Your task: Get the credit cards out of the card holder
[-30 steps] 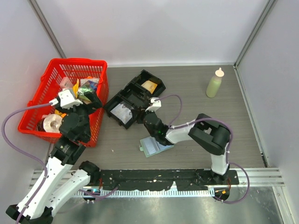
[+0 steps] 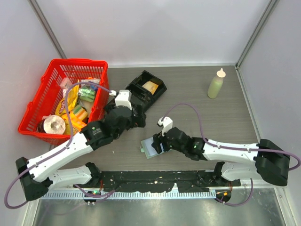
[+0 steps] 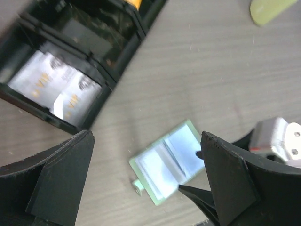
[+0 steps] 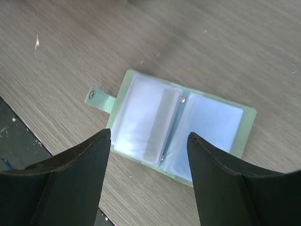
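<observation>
An unfolded card holder [image 4: 180, 102] with a mint-green border and two clear pockets lies flat on the table, its snap tab [image 4: 99, 99] pointing left in the right wrist view. My right gripper is above it, open, its fingertips over the lower part of the pockets with nothing between them. The left gripper is also open and empty, over the table with the holder [image 3: 162, 165] beyond it. White cards with gold letters [image 3: 55, 87] lie in one compartment of a black tray [image 3: 104, 84].
A red basket [image 2: 32, 127] full of packets and rolls stands at the left. The black tray [image 2: 159, 92] also holds a yellow item [image 2: 150, 87]. A green squeeze bottle [image 2: 215, 85] stands at the back right. Bare table lies between tray and bottle.
My left arm has swung right from over the basket to in front of the black tray.
</observation>
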